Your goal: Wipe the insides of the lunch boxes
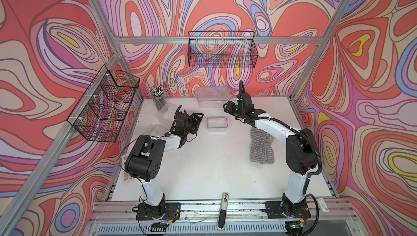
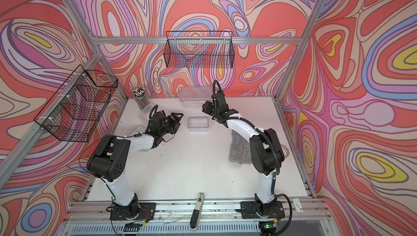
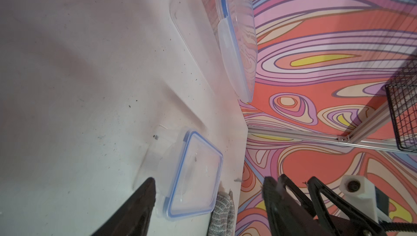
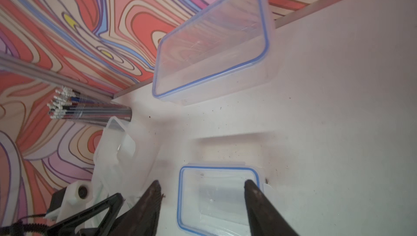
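Note:
A small clear lunch box with a blue rim (image 1: 217, 128) stands mid-table. Behind it, at the back wall, is a larger clear lunch box (image 1: 213, 104). My left gripper (image 1: 197, 120) is just left of the small box, open and empty; its view shows the small box (image 3: 179, 175) beyond the spread fingers (image 3: 141, 203). My right gripper (image 1: 228, 107) is above the table behind and right of the small box, near the large one. Its fingers (image 4: 147, 207) stand apart, with the small box (image 4: 217, 167) seen between them and nothing held. A grey striped cloth (image 1: 261, 151) lies at right.
Clear containers (image 1: 166, 111) and a tube of pens (image 1: 159, 99) stand at the left back. A calculator (image 1: 126, 176) lies at far left, partly behind the left arm. Wire baskets (image 1: 222, 55) hang above. The front middle table is clear.

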